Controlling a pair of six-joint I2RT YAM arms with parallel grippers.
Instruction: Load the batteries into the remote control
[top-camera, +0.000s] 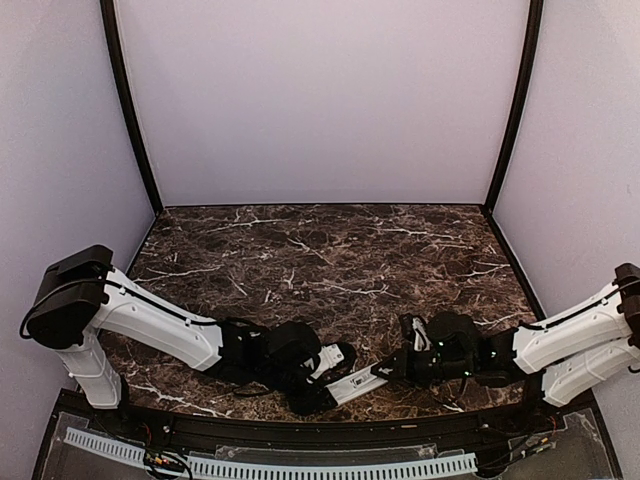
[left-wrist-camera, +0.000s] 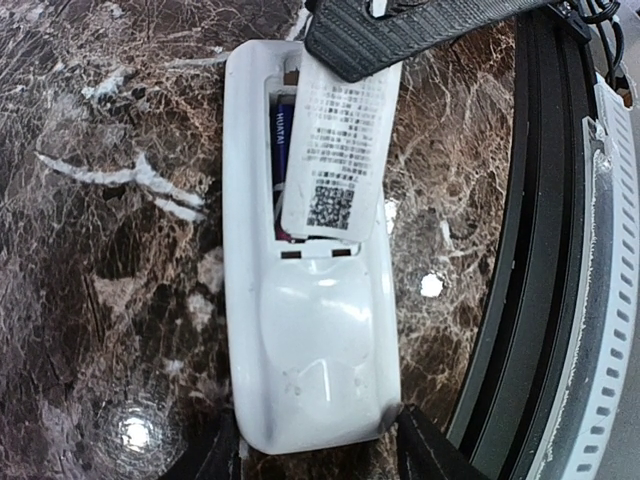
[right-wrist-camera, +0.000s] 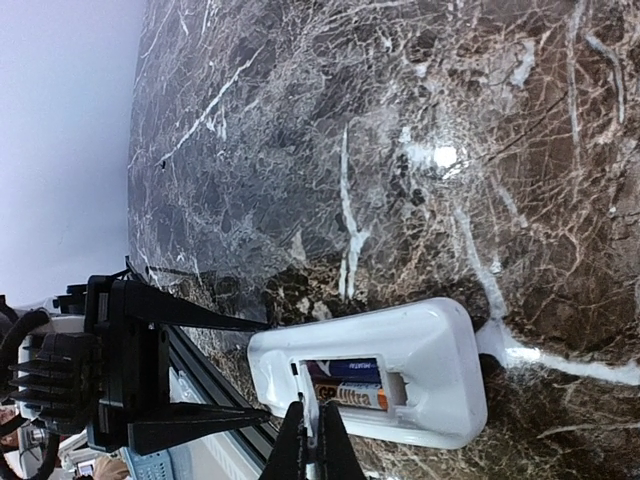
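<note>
The white remote control (left-wrist-camera: 315, 320) lies back up on the table, its battery compartment uncovered in part. A blue battery (right-wrist-camera: 345, 370) and an orange-and-black battery (right-wrist-camera: 358, 396) lie side by side inside. My right gripper is shut on the thin white battery cover (left-wrist-camera: 340, 150), which bears a printed label. In the left wrist view the cover sits askew over the compartment, hiding most of it. Around the remote's closed end stand the fingers of my left gripper, one on each side; whether they press on it is unclear.
Close beside the remote runs the table's dark front rail (top-camera: 300, 425), with a white slotted strip (top-camera: 330, 468) beyond it. Behind both arms the marbled table (top-camera: 320, 265) is clear.
</note>
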